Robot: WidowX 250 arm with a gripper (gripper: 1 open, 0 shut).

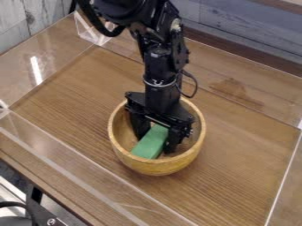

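A wooden bowl (158,161) sits on the wooden table, holding a green object (150,144) that lies tilted inside it. My black gripper (158,127) reaches down from above into the bowl, over and around the upper part of the green object. It is open; its fingertips are partly hidden in the bowl's shadow, so I cannot see whether they touch the object.
Bare wooden tabletop (236,168) is free to the left and right of the bowl. A pale wall and ledge run along the back, and dark cables lie at the lower left corner.
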